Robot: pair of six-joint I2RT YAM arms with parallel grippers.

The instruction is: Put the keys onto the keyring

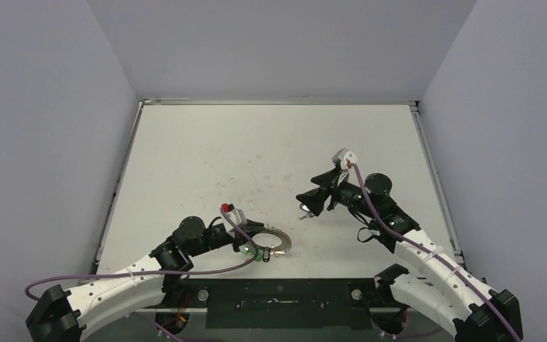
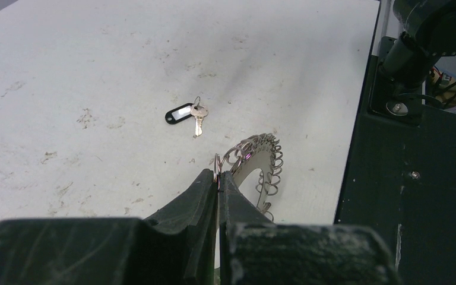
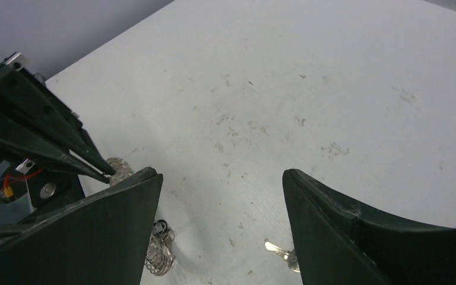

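Note:
A silver key point(image 2: 199, 122) with a black tag point(image 2: 178, 114) lies on the table in the left wrist view; the key point(image 3: 279, 252) is partly hidden in the right wrist view. The keyring, a disc edged with wire coils point(image 1: 281, 239), hangs at my left gripper, which is shut at it, a thin wire loop showing at the fingertips. My right gripper stands open above the table near the key, nothing between its fingers.
The white table point(image 1: 206, 149) is clear at the back and left. Its dark front edge point(image 1: 278, 299) runs just below the left gripper. Walls stand on three sides.

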